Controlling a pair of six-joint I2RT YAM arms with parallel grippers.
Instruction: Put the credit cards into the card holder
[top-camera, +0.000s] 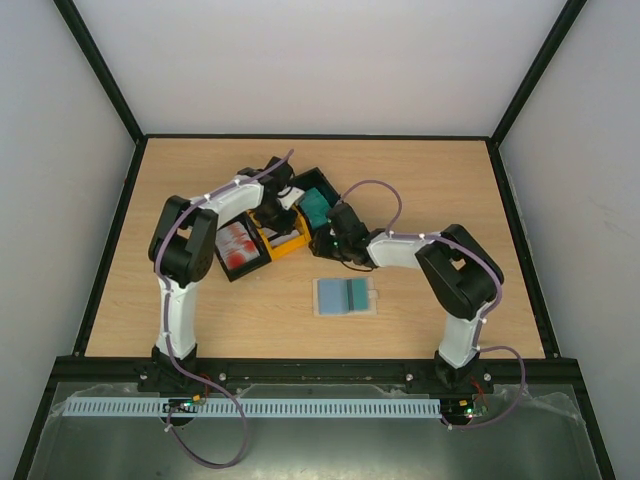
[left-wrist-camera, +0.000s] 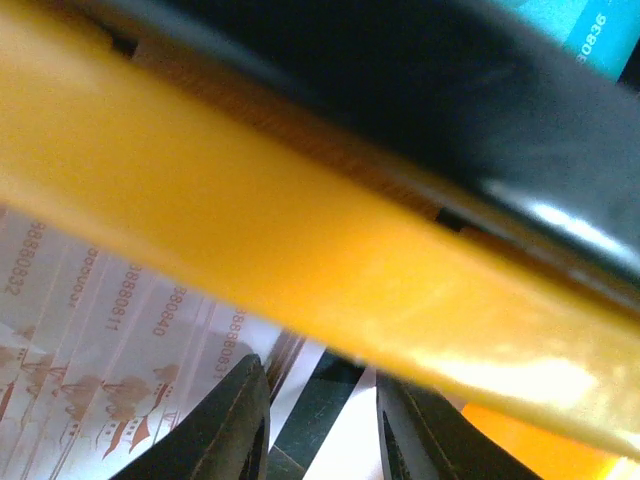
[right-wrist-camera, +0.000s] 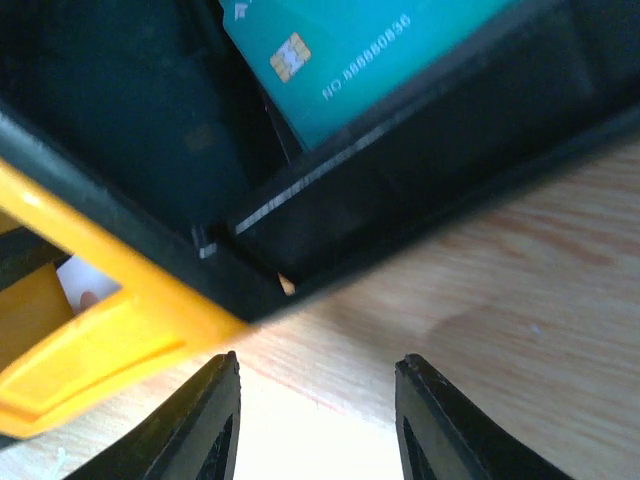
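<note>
White cards with printed numbers (left-wrist-camera: 140, 330) lie in the yellow tray (top-camera: 288, 246). My left gripper is over them, its fingers apart; a dark-striped card shows between and below the fingertips, and no grip on it shows. Teal cards (right-wrist-camera: 350, 60) are in the black tray to the right, and red-and-white cards (top-camera: 236, 245) in the black tray to the left. Close to the front corner where the yellow and right trays meet, my right gripper stands open with only tabletop between its fingers. The card holder (top-camera: 343, 296), showing blue and teal parts, lies flat at the front.
The three trays form a slanting row; the black tray's wall (right-wrist-camera: 400, 150) rises just beyond my right fingers. Bare wooden table (top-camera: 420, 180) extends behind and right of the right arm, and around the card holder.
</note>
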